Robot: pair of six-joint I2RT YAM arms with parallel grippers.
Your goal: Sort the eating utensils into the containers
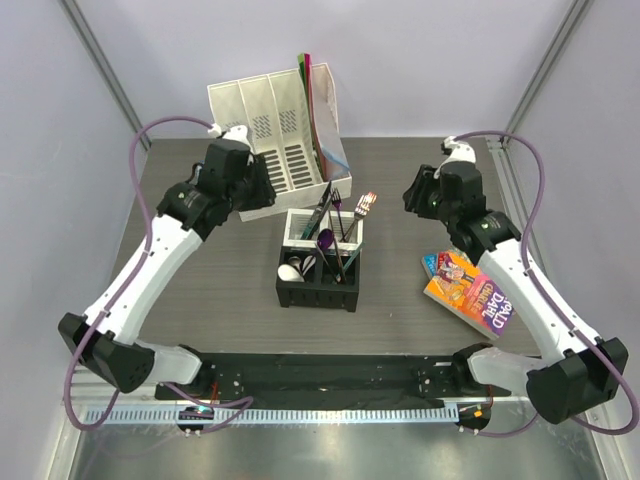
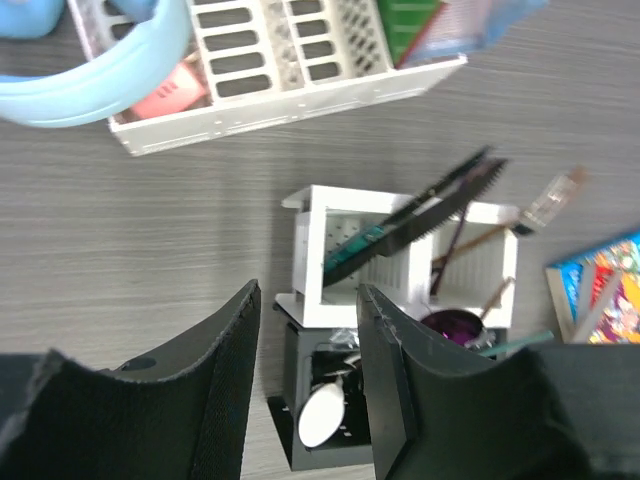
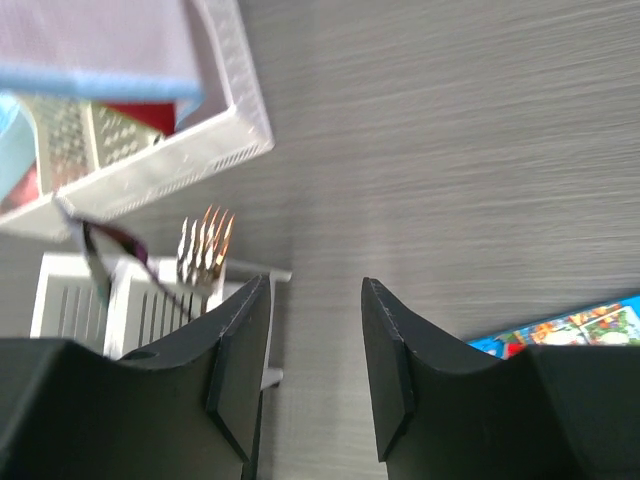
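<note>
A black container (image 1: 318,297) and a white compartmented one (image 1: 297,221) stand together at mid-table, one behind the other. In the white container are black-handled utensils (image 2: 440,212), forks (image 3: 207,243) with their tines up, and a purple spoon (image 1: 325,239). Spoons with white bowls (image 2: 323,414) lie in the black container. My left gripper (image 1: 266,186) is above the table, up and to the left of the containers, its fingers open and empty. To their right hangs my right gripper (image 1: 411,198), likewise open, with bare table between its fingers.
A cream slotted rack (image 1: 257,118) stands behind the containers, holding folders. A light blue object (image 2: 95,90) lies by its left side. Colourful books (image 1: 470,290) lie at the right. Table space on both sides is otherwise clear.
</note>
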